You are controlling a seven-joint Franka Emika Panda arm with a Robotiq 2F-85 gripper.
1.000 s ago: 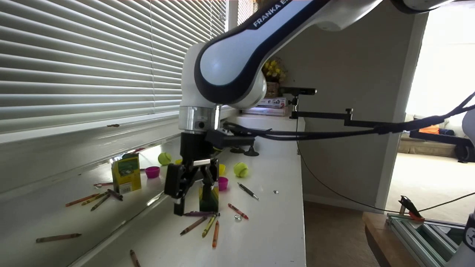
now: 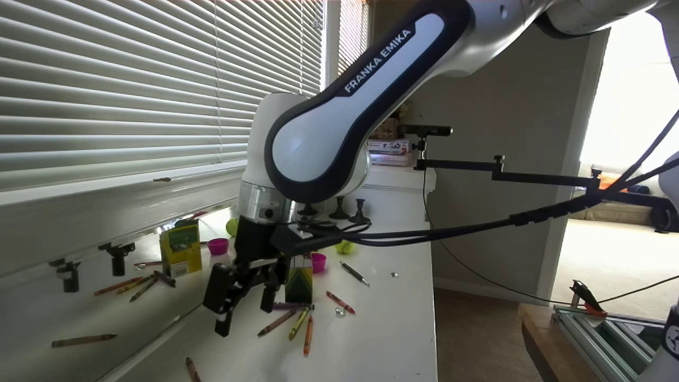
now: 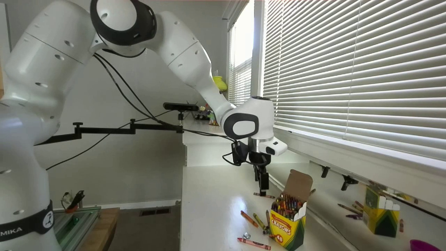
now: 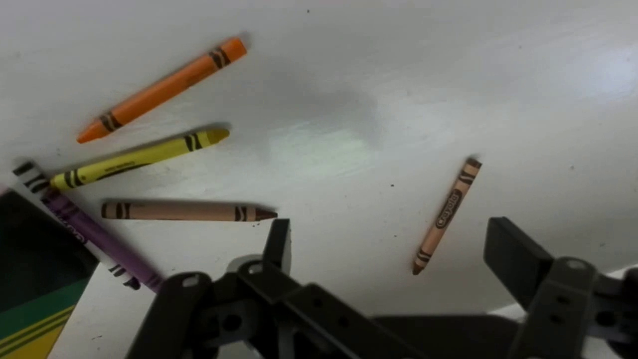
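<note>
My gripper is open, its fingers spread wide and pointing down above the white surface. Nothing is between the fingers. In the wrist view a lone light-brown crayon [image 4: 447,214] lies flat below, across the gap and nearer the right finger [image 4: 517,260]. To the left lie an orange crayon [image 4: 161,89], a yellow crayon [image 4: 140,158], a tan crayon [image 4: 188,210] and a purple crayon [image 4: 98,230]. The yellow-green crayon box [image 3: 288,221] stands upright with its lid up, full of crayons; its corner shows at the wrist view's lower left.
A red crayon [image 3: 254,243] lies in front of the box. A pen [image 2: 354,274], a pink cup [image 2: 319,261] and a tennis ball [image 2: 344,247] sit farther along. Beside the counter runs a reflective wall strip [image 2: 121,318] under the blinds. The counter's outer edge is clear.
My gripper has come down and moved toward the lone crayon, away from the crayon box, in exterior view 1. The crayons and box stay where they were.
</note>
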